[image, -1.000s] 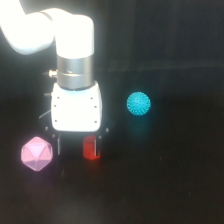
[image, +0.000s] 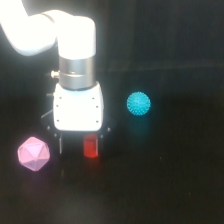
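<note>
A small red block (image: 91, 147) sits on the dark surface just below the white body of my gripper (image: 81, 148). One thin dark finger (image: 60, 145) shows to the left of the block with a gap between them. The other finger is hard to make out against the dark background, near the block's right side. The fingers look spread wider than the block, and no grip on it shows. To the left of the gripper lies a pink faceted ball (image: 33, 154). A spiky turquoise ball (image: 138, 103) rests apart on the right.
The white arm (image: 76, 38) reaches in from the upper left. Bare dark surface (image: 150, 180) stretches across the front and right, with nothing standing between the red block and the turquoise ball.
The arm and gripper have shifted very slightly right. The pink ball lies a little farther left. The red block looks slightly turned, close to its former place. The turquoise ball is unmoved.
</note>
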